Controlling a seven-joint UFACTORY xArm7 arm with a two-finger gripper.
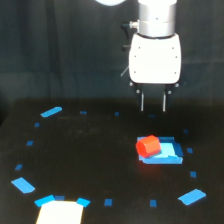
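A red block (pixel 148 146) lies at an angle in the left half of a small blue tray (pixel 176 158). It covers part of the tray's left edge; whether it leans on that rim or lies flat inside, I cannot tell. Well above the tray hangs my gripper (pixel 153 104), its two thin fingers (pixel 141 103) spread apart with nothing between them. A pale patch of the tray's floor shows to the right of the block.
Blue tape strips (pixel 191 197) and small blue marks dot the dark table. At the lower left front, a cream-coloured object (pixel 60 212) is cut off by the frame's edge. The table's middle left is clear.
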